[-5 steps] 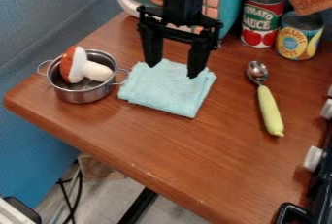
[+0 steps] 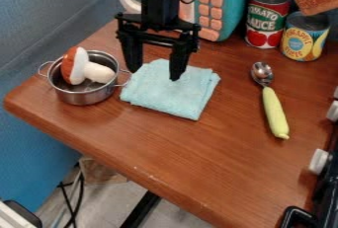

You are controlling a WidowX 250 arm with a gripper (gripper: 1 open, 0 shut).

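Note:
My black gripper [image 2: 154, 61] hangs over the back of the folded light-blue cloth [image 2: 166, 96], fingers apart and open, with nothing visible between them. Left of the cloth a steel pot [image 2: 83, 92] holds a toy mushroom with an orange cap [image 2: 74, 61] and a white stem [image 2: 101, 72]. Right of the cloth lies a spoon with a pale yellow handle [image 2: 274, 111].
A teal microwave [image 2: 230, 5] stands behind me, with two cans [image 2: 264, 20] [image 2: 303, 39] at the back right. A black appliance [image 2: 317, 183] lines the right edge. The front of the wooden table [image 2: 185, 158] is clear.
My gripper has shifted left over the last second, moving from above the cloth's middle toward the pot's side. The objects on the table look unchanged.

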